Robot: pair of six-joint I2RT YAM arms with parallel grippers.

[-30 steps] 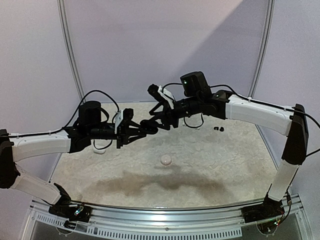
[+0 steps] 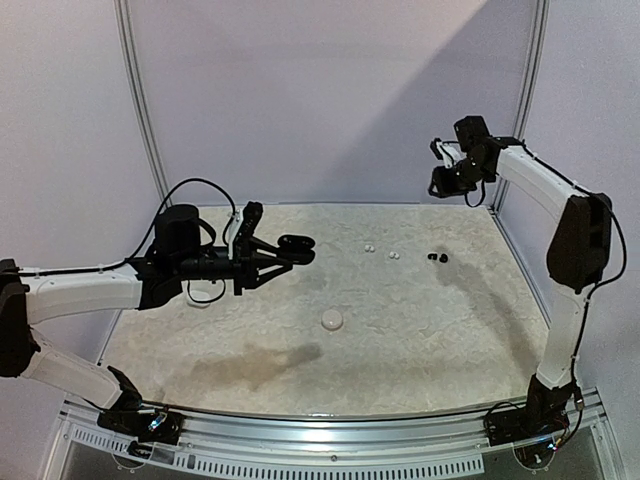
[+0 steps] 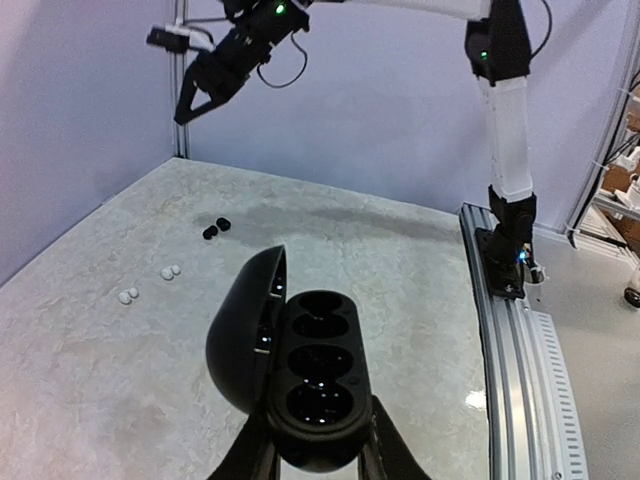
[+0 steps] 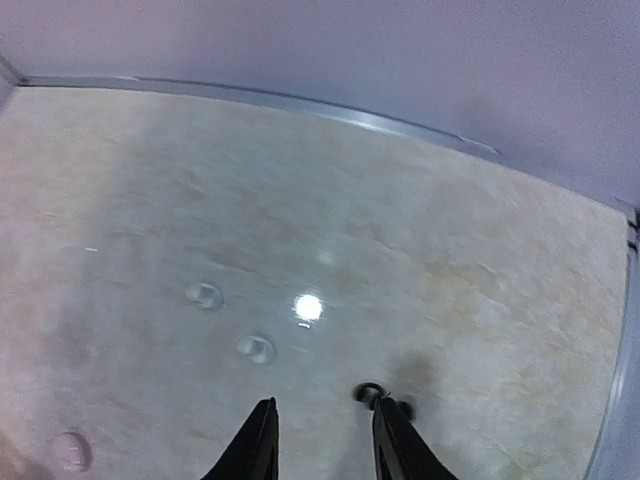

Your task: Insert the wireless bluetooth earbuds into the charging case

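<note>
The black charging case [image 2: 303, 256] is held in the air at left of centre by my left gripper [image 2: 282, 260], which is shut on its lower end. Its lid [image 3: 248, 332] stands open, and dark wells [image 3: 320, 358] face the left wrist camera with no earbuds visible in them. Two black earbuds [image 2: 438, 258] lie close together on the table at the back right; both show in the right wrist view, blurred. Up at the far right is my right gripper, fingers apart and nothing between them.
Two small white earbuds lie left of the black ones, one farther back than the other. A round white case [image 2: 332, 320] sits mid-table. A white object [image 2: 198, 298] is partly hidden under the left arm. The right and front table areas are clear.
My right gripper was at the black case a second ago; it has since drawn off, dropped slightly and swung far to the right. The left arm and case have stayed in place.
</note>
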